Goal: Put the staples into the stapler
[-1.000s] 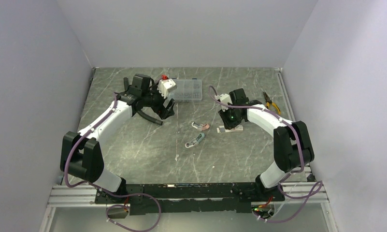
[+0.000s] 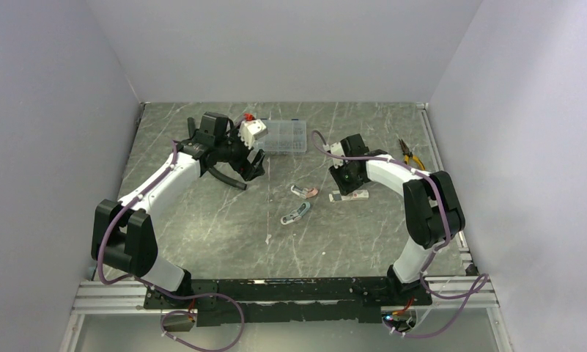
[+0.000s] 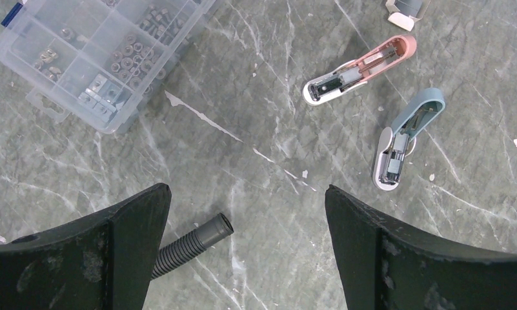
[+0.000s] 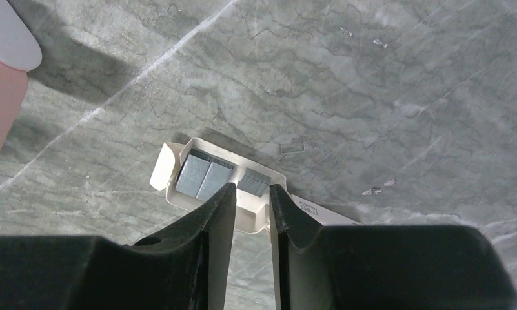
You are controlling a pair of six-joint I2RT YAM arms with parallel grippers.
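Note:
Two staplers lie on the table with their tops folded open: a pink and white one (image 3: 359, 70) and a blue and white one (image 3: 406, 139). An opened white staple box (image 4: 250, 221) holds several grey staple strips (image 4: 204, 175). Over the box's right part is my right gripper, its fingers partly apart. A short staple strip (image 4: 253, 182) shows just beyond the fingertips; whether they touch it I cannot tell. My left gripper is wide open above bare table, with nothing between its fingers.
A clear compartment box (image 2: 285, 136) of small hardware stands at the back. Near the left gripper lies a black ribbed tube (image 3: 194, 245). Yellow-handled pliers (image 2: 410, 155) rest at the far right. The front middle of the table is mostly clear.
The right arm has shifted slightly left, its elbow most, while its gripper stays over the staple box. The left arm and both staplers have not moved.

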